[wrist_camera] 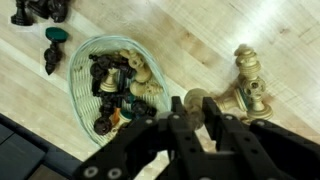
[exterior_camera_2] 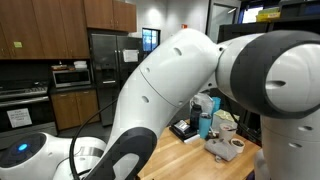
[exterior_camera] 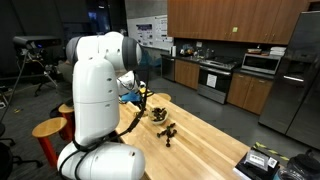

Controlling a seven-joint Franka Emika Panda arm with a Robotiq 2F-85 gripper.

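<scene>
In the wrist view a pale wooden chess piece [wrist_camera: 194,101] sits between the fingertips of my gripper, which is shut on it. To its left, a round pale bowl [wrist_camera: 76,72] holds dark and light chess pieces in a mixed heap. Several light chess pieces [wrist_camera: 248,66] are on the wooden table to the right, close to the held piece. Seen from exterior view 1, the bowl [exterior_camera: 157,122] stands on the table near my arm, and the held piece is too small to make out there.
Dark chess pieces [wrist_camera: 52,50] lie in front of the bowl, slightly to its right. A black boxy item [exterior_camera: 257,164] rests at the table's right. Between it and the bowl, the tabletop [exterior_camera: 208,145] is largely clear. In exterior view 2 my arm covers much of the table.
</scene>
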